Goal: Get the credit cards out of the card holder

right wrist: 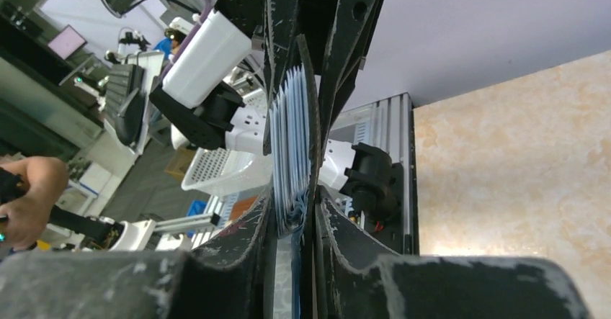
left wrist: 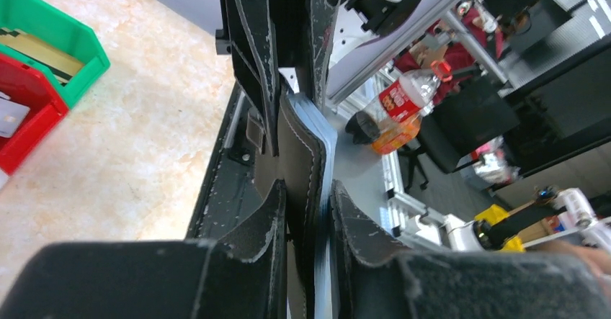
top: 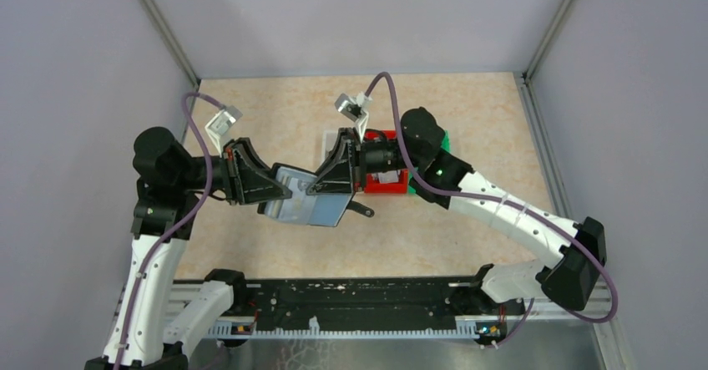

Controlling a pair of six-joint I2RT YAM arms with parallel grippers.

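The card holder (top: 294,207), dark leather with a stack of clear bluish sleeves, is held in the air over the table. My left gripper (top: 280,193) is shut on its left part; in the left wrist view its fingertips (left wrist: 308,204) pinch the stitched edge. My right gripper (top: 321,188) is at the holder's right part, its fingers around the sleeves (right wrist: 290,132); how far they have closed is hard to tell. Whether cards sit inside the sleeves I cannot tell.
A red box (top: 386,186) and a green box (left wrist: 90,70) stand behind the holder, beside a white tray (top: 328,140), partly hidden. The table (top: 267,253) is clear in front.
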